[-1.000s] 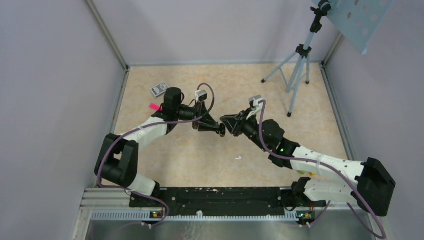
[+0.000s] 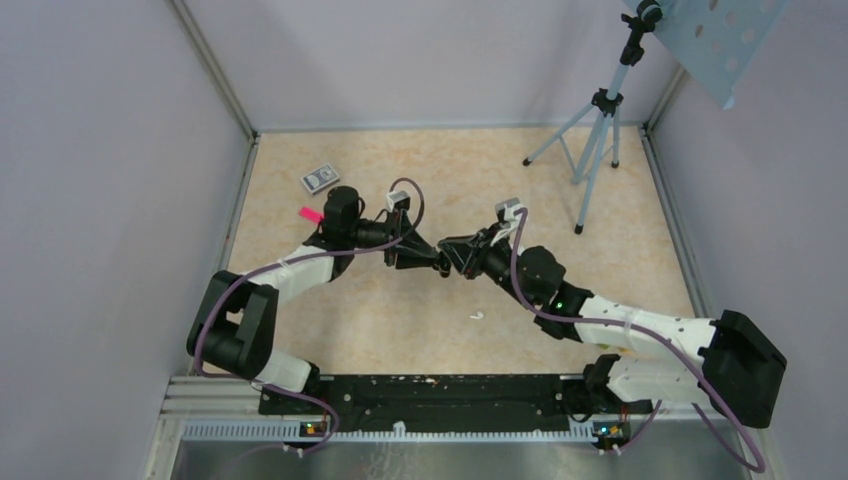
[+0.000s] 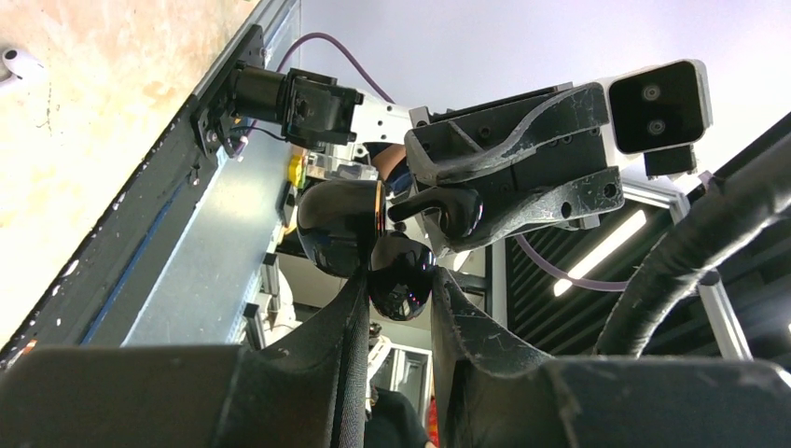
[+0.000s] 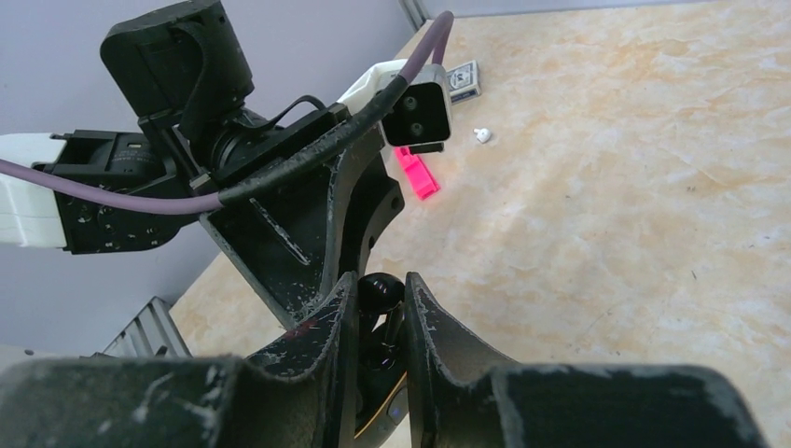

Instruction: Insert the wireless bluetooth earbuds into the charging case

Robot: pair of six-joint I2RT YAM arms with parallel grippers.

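My left gripper is shut on a glossy black charging case (image 3: 399, 275), whose rounded lid (image 3: 338, 229) stands open. A black earbud (image 3: 459, 209) shows just above the case in the left wrist view, its stem reaching toward the lid. The right gripper is shut on this earbud, whose round head (image 4: 381, 289) sits between its fingertips. Below it in the right wrist view lies part of the case (image 4: 384, 411) with a gold-coloured edge. Whether the earbud touches a slot cannot be made out. From above, both grippers meet near the table's middle.
A white earbud (image 2: 477, 316) lies on the table in front of the grippers, and another white piece (image 4: 482, 135) lies farther back. A pink item (image 4: 417, 174) and a small box (image 2: 320, 179) sit at the back left. A tripod (image 2: 598, 140) stands back right.
The right gripper has shifted slightly left and down in the top view, closing in on the case. Over the full second, the left gripper has also moved a little.
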